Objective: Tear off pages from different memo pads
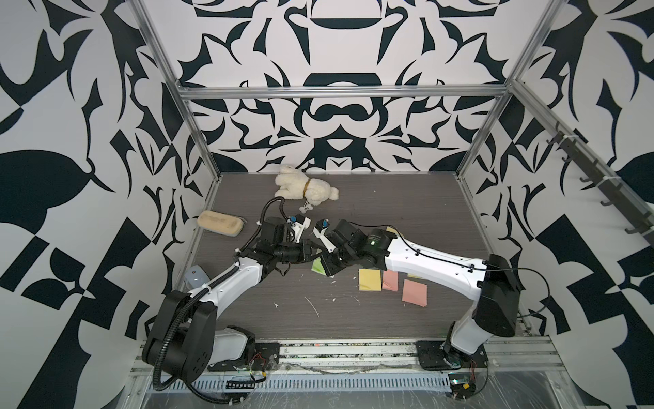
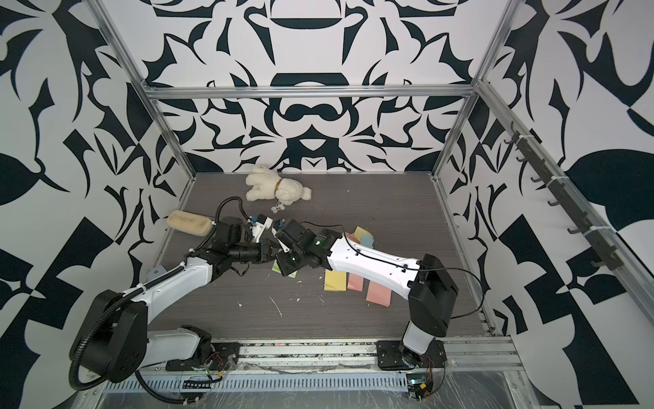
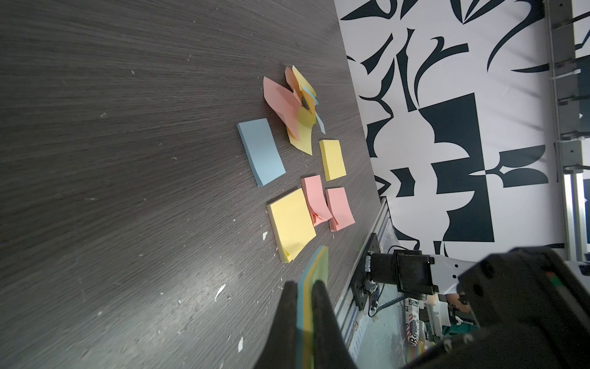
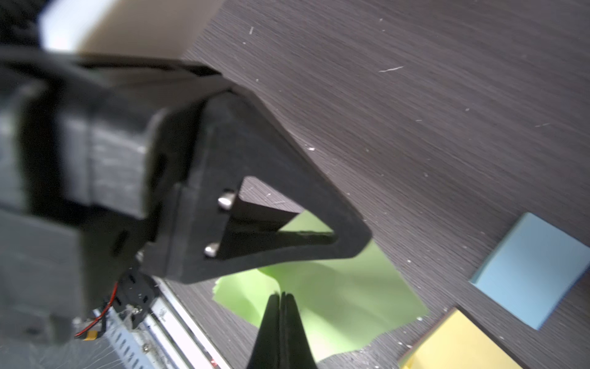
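Note:
A light green page hangs by the left gripper, which is shut; its thin edge shows between the fingers in the left wrist view. The right gripper is shut in front of the same page, with no paper clearly visible between its fingertips. The two grippers are close together over the table's middle. In the left wrist view, a blue pad, a larger yellow pad, a smaller yellow pad and two pink pads lie on the table.
Loose pink, yellow and blue pages lie heaped behind the pads. A white plush toy lies at the back, and a tan oblong object is at the left edge. Small paper scraps dot the front; the back right is clear.

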